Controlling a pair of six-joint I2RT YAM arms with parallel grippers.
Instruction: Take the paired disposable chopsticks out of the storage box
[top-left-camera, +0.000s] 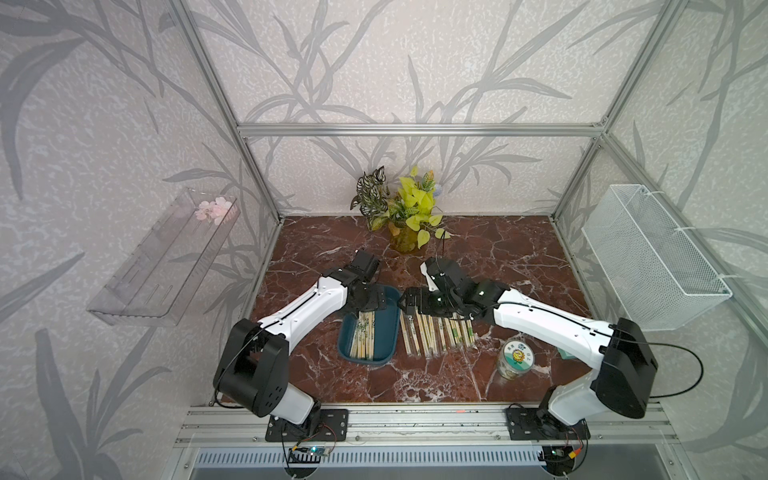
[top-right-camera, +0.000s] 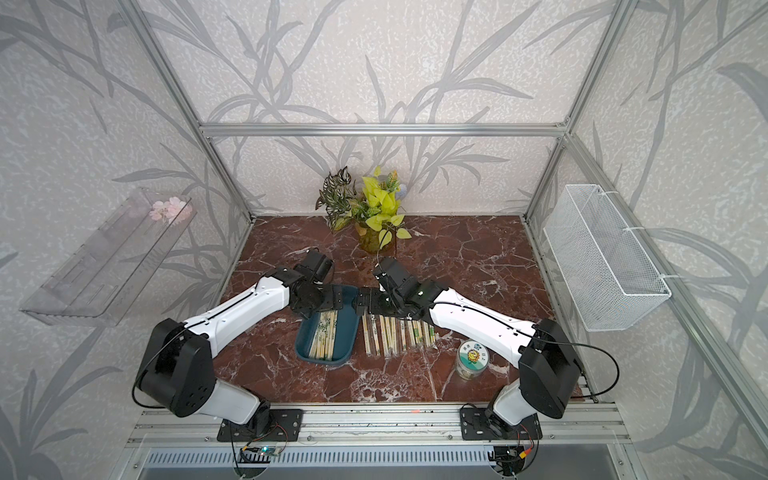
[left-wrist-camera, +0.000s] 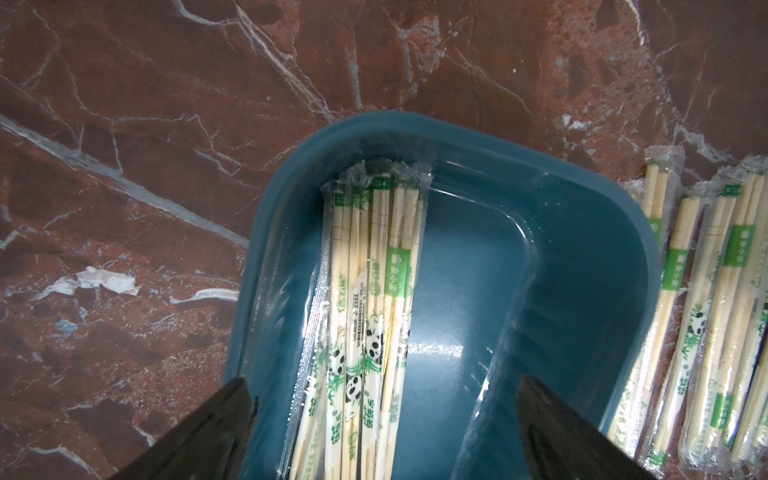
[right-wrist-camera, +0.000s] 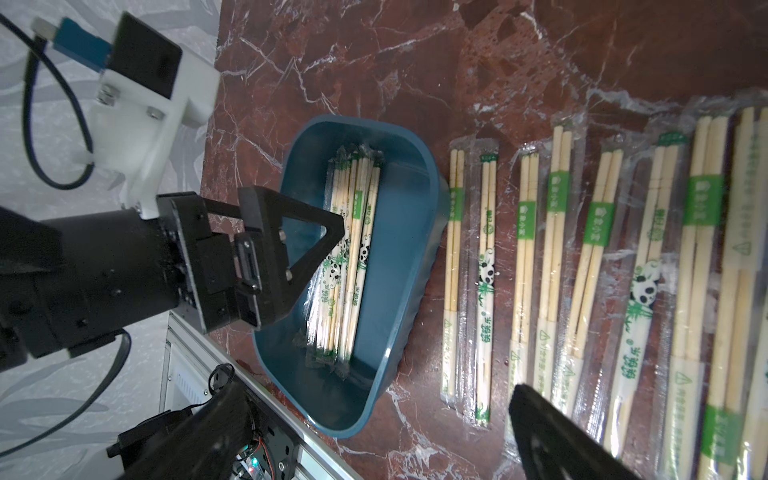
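Note:
The teal storage box (left-wrist-camera: 448, 136) holds several wrapped paired chopsticks (left-wrist-camera: 368, 320) along its left side, some printed with pandas. My left gripper hangs open over the box, with nothing between its fingers. My right gripper is open above a row of several wrapped chopstick pairs (right-wrist-camera: 560, 240) lying side by side on the table, to the right of the box. The left gripper's body also shows at the left of the right wrist view, over the box.
A potted plant (top-left-camera: 404, 200) stands at the back. A round canister (top-left-camera: 517, 356) is at front right, partly beside the right arm. A clear rack (top-left-camera: 160, 264) and a white wire basket (top-left-camera: 648, 256) hang on the side walls. The back corners of the table are clear.

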